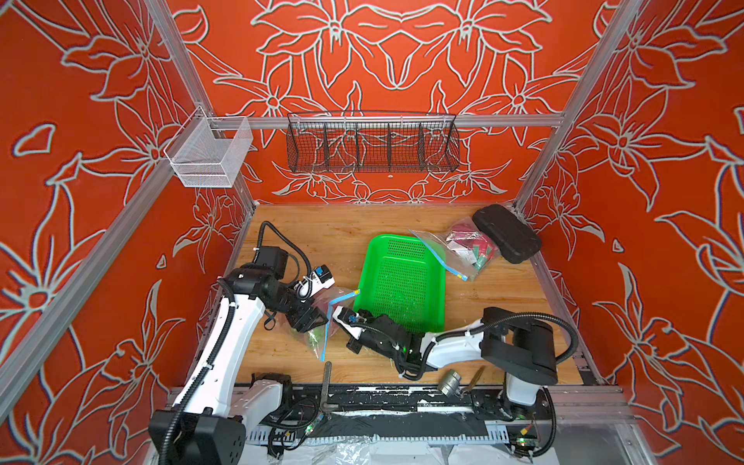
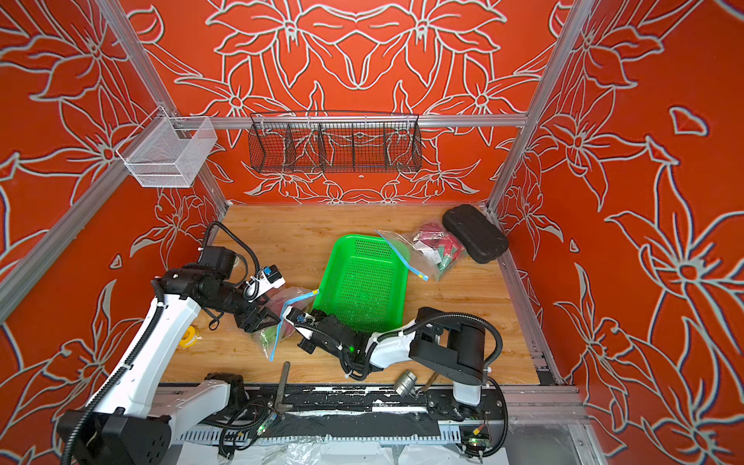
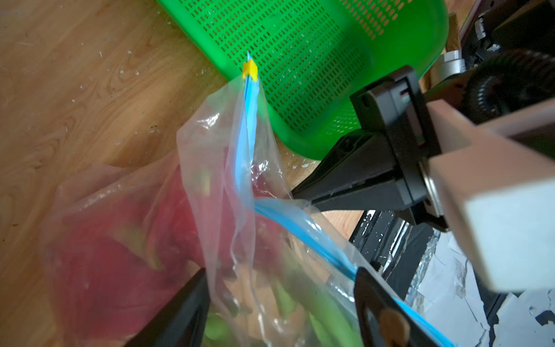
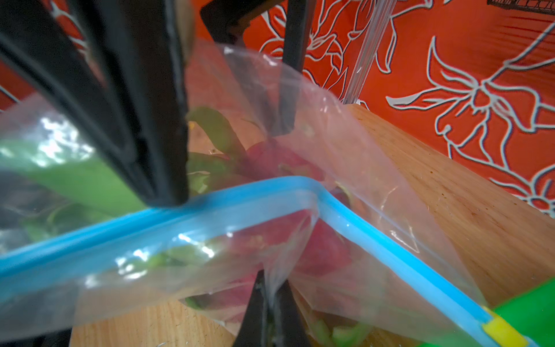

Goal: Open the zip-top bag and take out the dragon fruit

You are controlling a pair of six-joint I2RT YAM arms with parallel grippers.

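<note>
A clear zip top bag (image 3: 216,124) with a blue zip strip (image 3: 245,138) and a yellow slider (image 3: 249,69) holds the red and green dragon fruit (image 3: 121,254). The film gathers to the tips of my right gripper, which is shut on the bag edge, so the strip bends there. My left gripper is open over the bag, one finger to either side. In the right wrist view, a left finger (image 4: 164,179) reaches down to the strip; the other finger (image 4: 286,86) is farther back. Whether either is inside the bag, I cannot tell.
An empty green basket (image 1: 441,302) stands just right of the bag. To its right lie a second zip bag (image 1: 470,244) with red contents and a black case (image 1: 507,232). Bare table (image 1: 325,224) stretches behind the left arm.
</note>
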